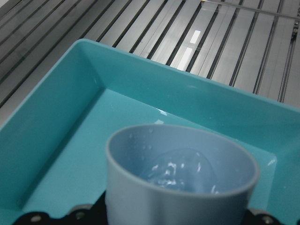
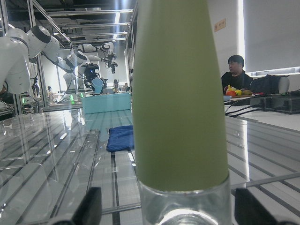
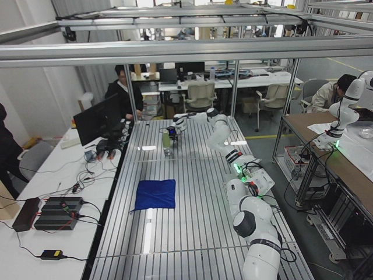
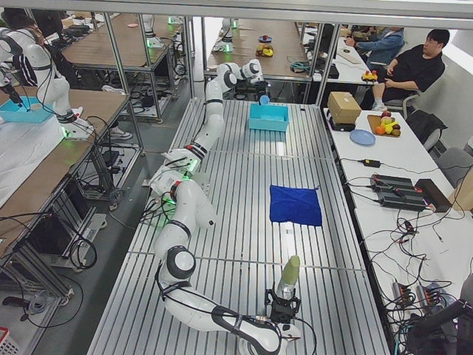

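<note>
A light blue cup (image 1: 183, 197) with clear liquid in it is held by my left gripper over a turquoise bin (image 4: 268, 126); in the left wrist view the gripper's tips show only at the bottom, behind the cup. A tall green cylinder with a clear base (image 2: 180, 103) stands upright between the fingers of my right gripper (image 4: 282, 302); whether they grip it is hard to tell. A blue cloth (image 4: 295, 205) lies flat on the slotted metal table between the two arms.
Both white arms run along one side of the table. The side table (image 3: 70, 233) holds electronics and cables; a blue plate (image 4: 362, 137) and fruit board lie there too. The middle of the table around the cloth is clear.
</note>
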